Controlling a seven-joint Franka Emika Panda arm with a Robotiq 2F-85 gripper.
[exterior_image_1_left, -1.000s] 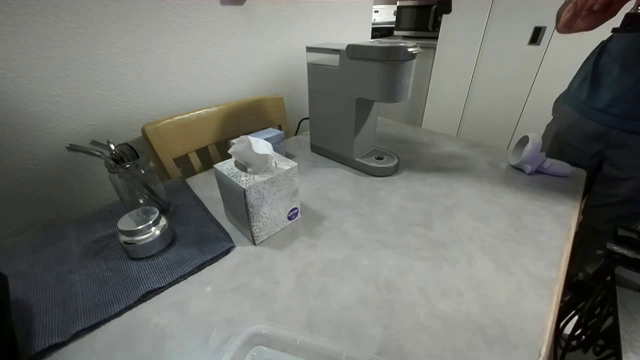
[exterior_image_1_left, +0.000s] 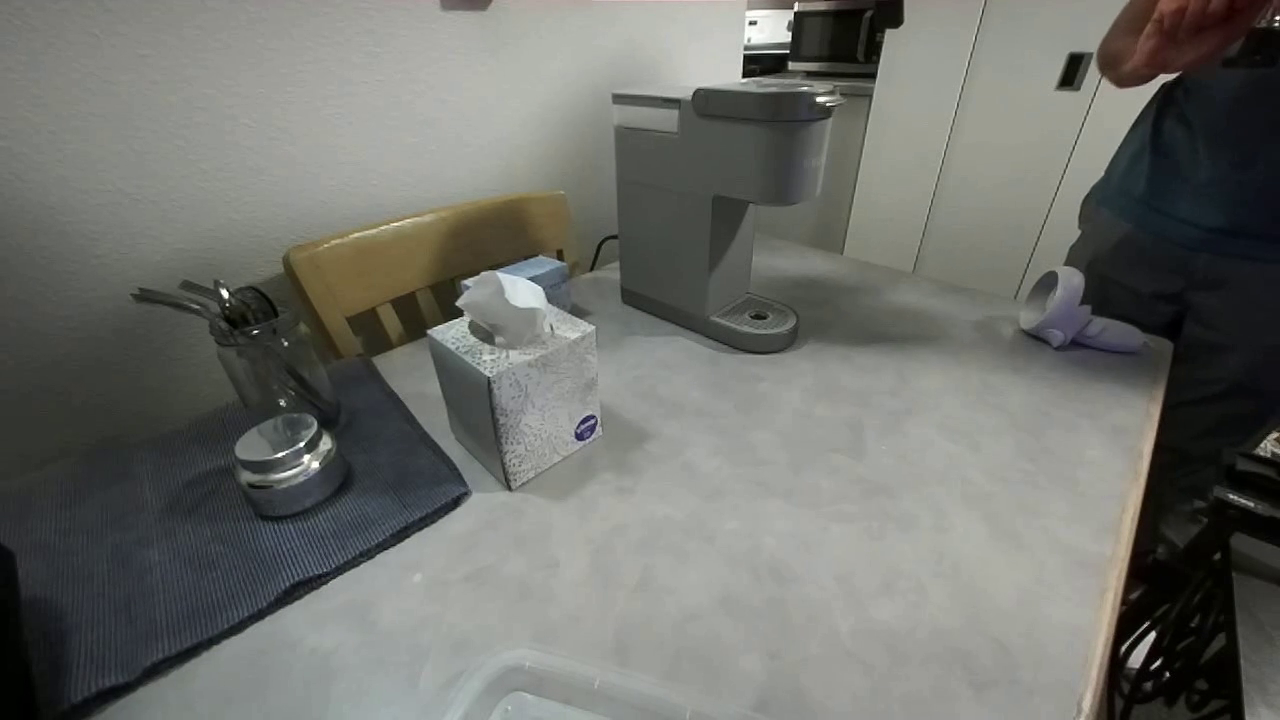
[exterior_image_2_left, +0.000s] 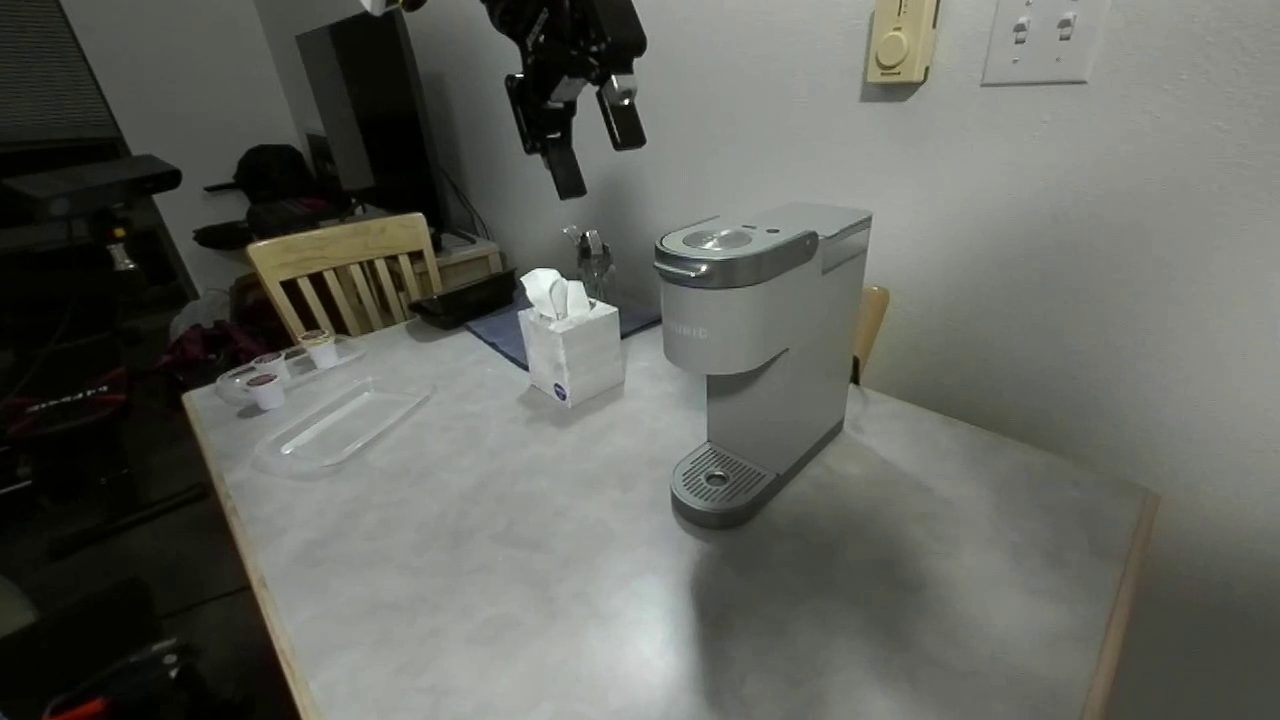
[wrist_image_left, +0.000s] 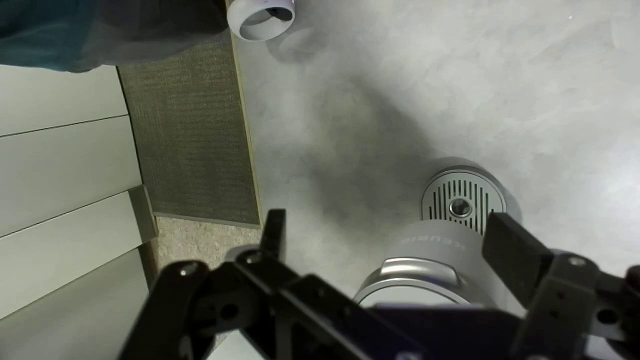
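Observation:
A grey Keurig coffee maker (exterior_image_2_left: 750, 312) stands upright on the table with its lid down. Its drip tray (wrist_image_left: 462, 201) is bare, with no cup on it. High above the table, my gripper (exterior_image_2_left: 596, 150) hangs between the tissue box and the coffee maker as exterior view 2 sees it. In the wrist view the gripper is spread wide, nothing between its fingers, and the coffee maker's silver lid handle (wrist_image_left: 420, 270) shows below and beyond them. Exterior view 1 does not show the gripper.
A tissue box (exterior_image_1_left: 528, 396) and a glass jar of utensils (exterior_image_1_left: 276, 360) stand left of the coffee maker. Several small pods (exterior_image_2_left: 266, 390) sit by a clear tray (exterior_image_2_left: 348, 422). A white controller (exterior_image_1_left: 1068, 314) lies near the table edge by a person (exterior_image_1_left: 1200, 204). The table's middle is clear.
In exterior view 1 the person's body and hand have shifted slightly to the left. The objects on the table stay where they were.

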